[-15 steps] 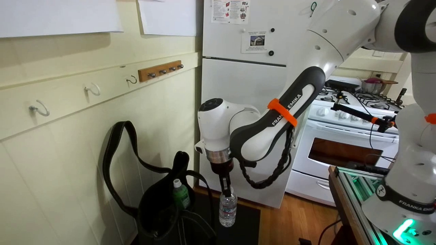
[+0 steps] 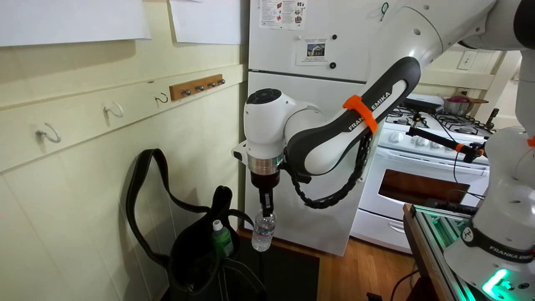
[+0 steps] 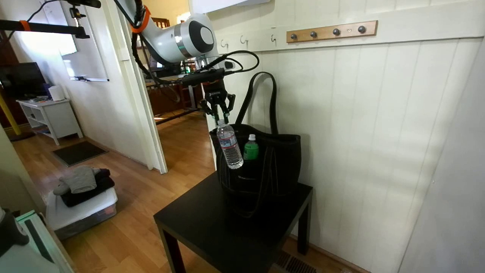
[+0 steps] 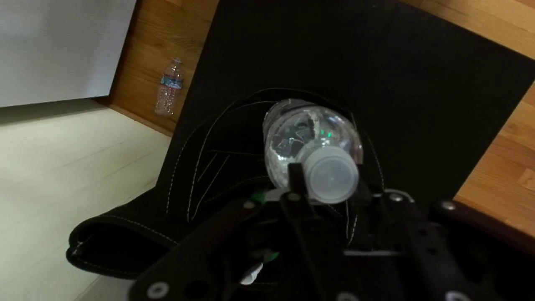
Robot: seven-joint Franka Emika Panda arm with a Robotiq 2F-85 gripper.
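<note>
A clear plastic water bottle (image 2: 263,231) hangs from my gripper (image 2: 267,215), which is shut on its upper part near the cap. In exterior view 2 the bottle (image 3: 230,146) tilts, its base swung toward the right, in front of the black tote bag (image 3: 284,159). Seen from the wrist, the bottle's white cap (image 4: 333,179) faces the camera. The tote bag (image 2: 193,256) stands open on the black table (image 3: 204,218), one strap upright against the wall. A green-labelled bottle (image 2: 222,240) with a white cap sits at the bag's near side; its lower part is hidden in exterior view 2.
Another clear bottle (image 4: 169,88) lies on the floor between table and wall. The bag's loose straps (image 3: 273,102) rise beside the gripper. A white fridge (image 2: 311,160) stands behind the arm. Bare table top lies in front of the bag.
My gripper has risen and moved somewhat left toward the bag, carrying the water bottle. The bottle now hangs more tilted. Bag and green bottle have stayed put.
</note>
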